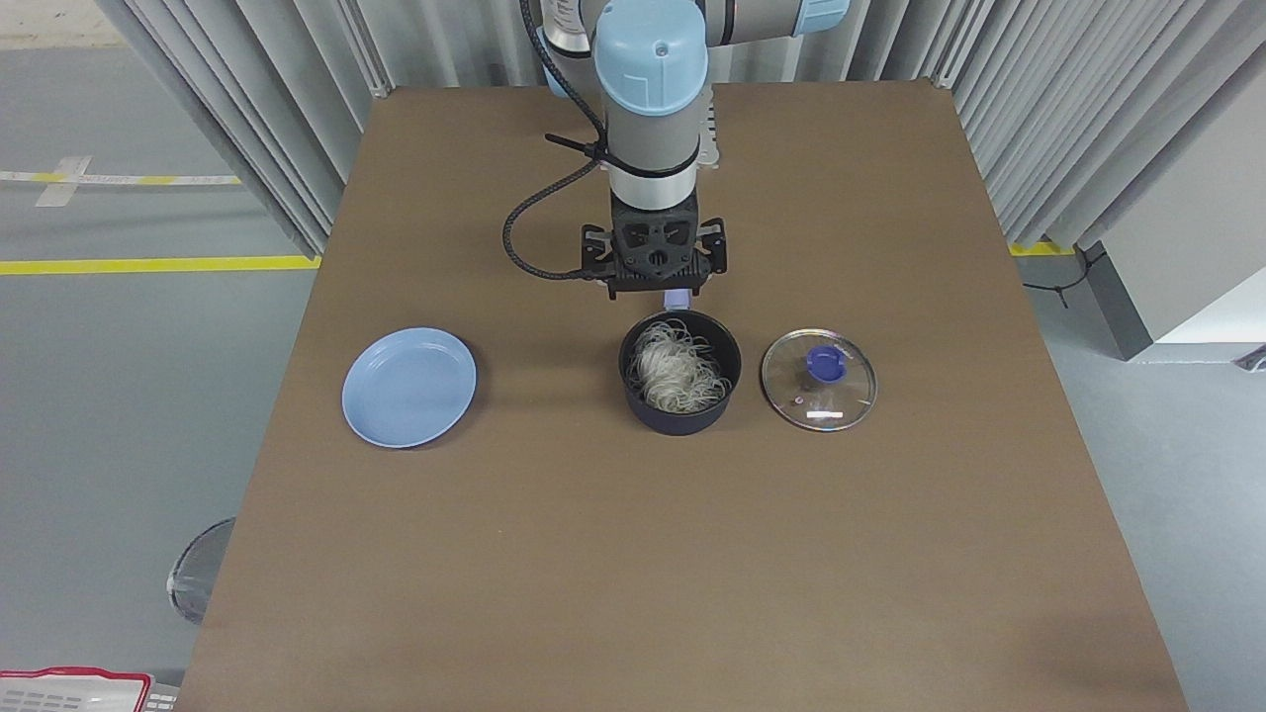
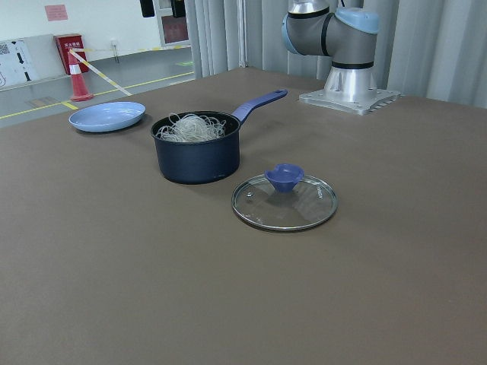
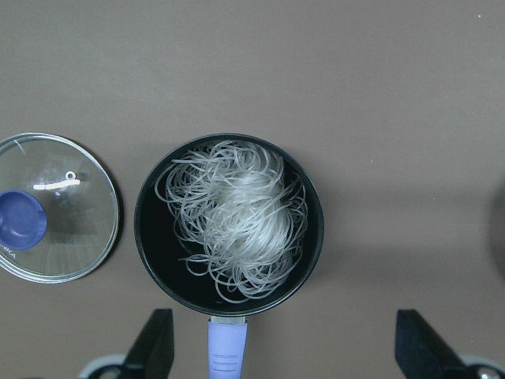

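A dark pot (image 2: 194, 160) with a blue handle (image 3: 227, 347) holds a tangle of white noodles (image 3: 233, 213). My gripper hangs above the pot's handle end, its two fingers wide apart and nothing held between them; in the left view only its dark tips show at the top edge. A glass lid (image 1: 795, 392) with a blue knob lies flat on the table beside the pot. A light blue plate (image 1: 408, 387) sits on the other side of the pot, empty.
The brown table (image 1: 665, 558) is clear in its front half and around these items. Curtains hang behind the robot's base. A bin and a red-rimmed basket stand on the floor at the left, off the table.
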